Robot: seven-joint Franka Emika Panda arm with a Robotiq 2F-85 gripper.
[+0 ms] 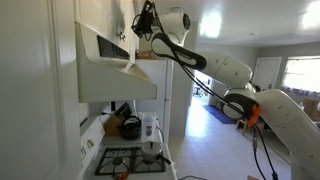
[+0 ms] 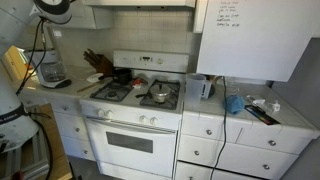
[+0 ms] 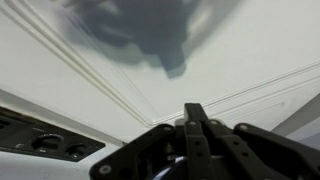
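Observation:
My gripper is shut, with nothing showing between its fingers. It faces a white cabinet door (image 3: pixel 150 85) with grooved trim, and a soft shadow falls across that panel. In exterior view 1 the gripper (image 1: pixel 136 32) is up high, beside the white cabinets and above the range hood (image 1: pixel 112 84). Whether it touches the door cannot be told. Exterior view 2 shows part of my arm (image 2: pixel 12 122) at the left edge, but not the fingertips.
A dark strip with round parts (image 3: pixel 45 140) lies below the cabinet door. The stove (image 2: pixel 135 135) carries a pot (image 2: pixel 160 93). A knife block (image 2: pixel 98 62), coffee maker (image 2: pixel 50 72) and pitcher (image 2: pixel 195 86) stand on the counters. A white panel with handwriting (image 2: pixel 250 45) is at upper right.

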